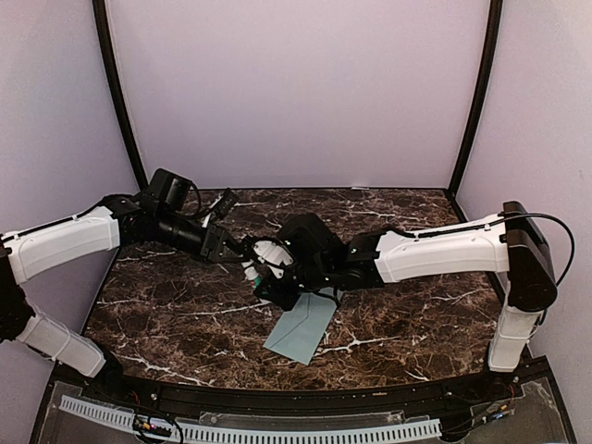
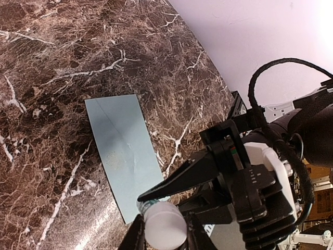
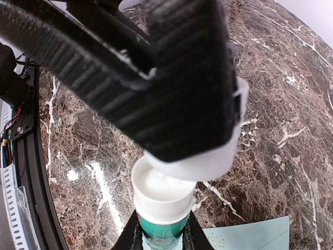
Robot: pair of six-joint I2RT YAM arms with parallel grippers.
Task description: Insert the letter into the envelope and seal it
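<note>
A pale blue envelope (image 1: 303,331) lies flat on the table, with a diagonal line across it; its upper end is hidden under my right arm in the top view. No separate letter shows. Above the table my right gripper is shut on a glue stick (image 3: 162,229), white at the top with a green band. Close over the stick's top end, my left gripper (image 1: 242,253) is shut on a white cap (image 2: 165,226). Cap and stick overlap in the wrist views, and whether they touch I cannot tell.
Brown marbled tabletop (image 1: 407,333) is bare to the right of the envelope and at the back. A dark rail (image 1: 277,393) runs along the front edge. Pale walls (image 1: 296,92) close off the back and sides.
</note>
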